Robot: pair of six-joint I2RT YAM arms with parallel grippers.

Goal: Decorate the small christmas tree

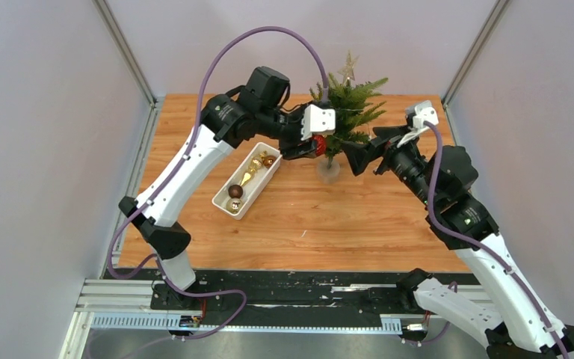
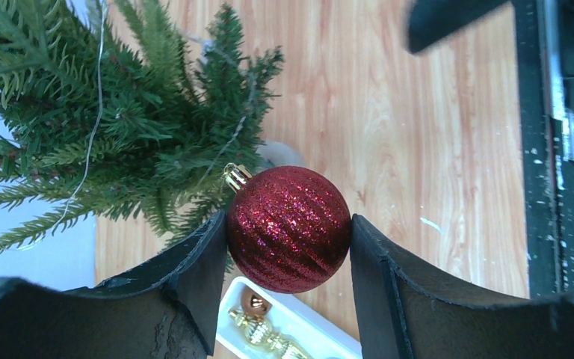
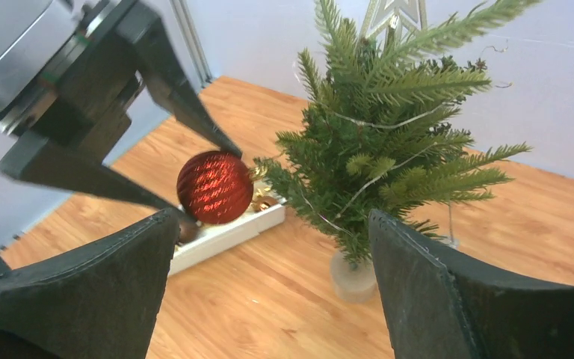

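A glittery red ball (image 2: 290,229) is pinched between the fingertips of my left gripper, its gold cap pointing toward the tree. In the right wrist view the same ball (image 3: 215,187) hangs just left of the small tree (image 3: 389,149), its cap close to or touching a branch; I cannot tell which. The tree stands upright on a round pale base (image 3: 353,278) with a star (image 1: 349,67) on top. To the tree's right, my right gripper (image 1: 357,158) is open near the lower branches, nothing between its fingers.
A white tray (image 1: 219,200) with several gold and brown ornaments lies left of the tree. Thin light wire (image 3: 377,124) wraps the branches. Bare wooden table (image 1: 329,232) stretches in front of the tree.
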